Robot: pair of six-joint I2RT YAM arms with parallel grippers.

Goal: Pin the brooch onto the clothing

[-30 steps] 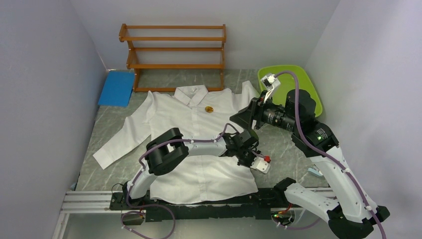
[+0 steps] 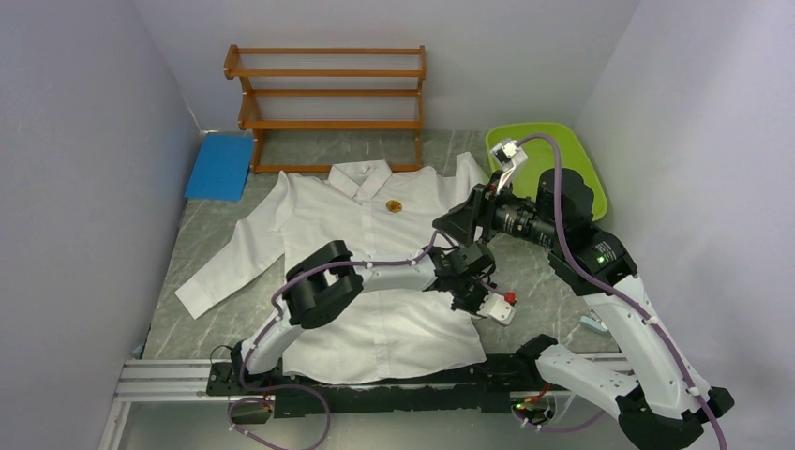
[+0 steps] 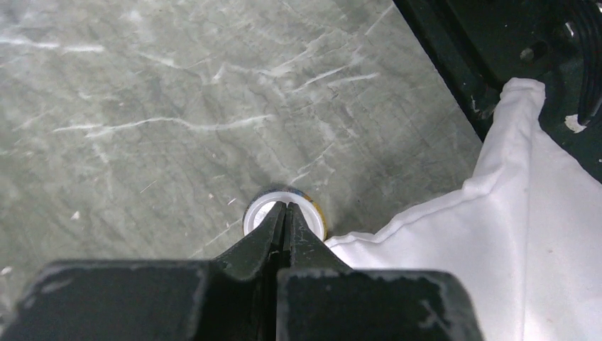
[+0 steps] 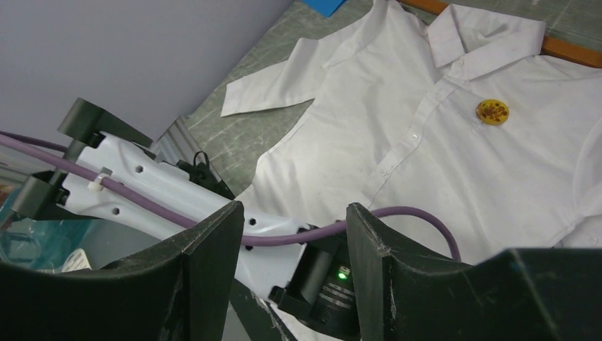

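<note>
A white shirt [image 2: 328,234] lies spread on the grey table, with a round yellow brooch [image 2: 395,205] just below its collar [image 4: 488,50]. My left gripper is low at the shirt's right edge, fingertips together, holding a round white-ringed disc [image 3: 310,217] over the table. My right gripper is raised over the shirt's right side, fingers apart with nothing visible held between them, the left arm showing beneath.
A wooden rack [image 2: 328,123] stands at the back, a blue board [image 2: 218,167] at back left, a green bin [image 2: 581,169] at back right. Bare table [image 2: 530,305] shows right of the shirt. Grey walls close in on both sides.
The left arm's gripper end has shifted slightly to the right over the last second. The right arm shows no visible change.
</note>
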